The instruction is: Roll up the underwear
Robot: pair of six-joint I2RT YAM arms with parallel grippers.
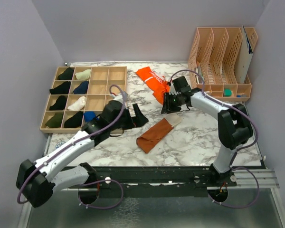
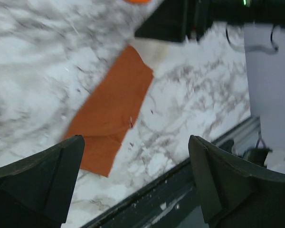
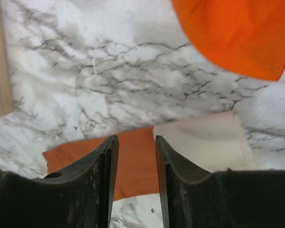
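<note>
The underwear is a rust-brown strip (image 1: 154, 135) lying diagonally across the middle of the table, with a pale beige end (image 1: 174, 119) at the far right. Its near brown end is folded over, with a corner flap (image 2: 102, 154) showing in the left wrist view. My left gripper (image 1: 139, 117) is open just left of the cloth, nothing between its fingers. Above the far end is my right gripper (image 1: 168, 107); in the right wrist view its fingers (image 3: 115, 154) stand a little apart over the brown-beige border, the cloth (image 3: 204, 137) appearing flat beneath.
An orange garment (image 1: 156, 85) lies behind my right gripper. A wooden tray (image 1: 116, 73) holding several rolled items stands at the left. At the back right is a peach divided organizer (image 1: 204, 90). The table's front right is clear.
</note>
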